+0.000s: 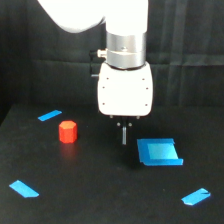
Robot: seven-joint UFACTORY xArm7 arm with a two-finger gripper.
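My gripper point(124, 134) points straight down over the dark table, below a white arm housing point(125, 90). Its fingers look like a thin grey pin in this view; how far apart they are does not show. A red block point(68, 131) with a many-sided outline sits on the table to the left, well apart from the gripper. A blue square with a lighter blue patch point(162, 152) lies to the right of the fingertips.
Blue tape strips mark the table: one at the back left point(50, 115), one at the front left point(24, 189) and one at the front right point(196, 197). Bare dark table lies between them. A black curtain point(190, 60) hangs behind.
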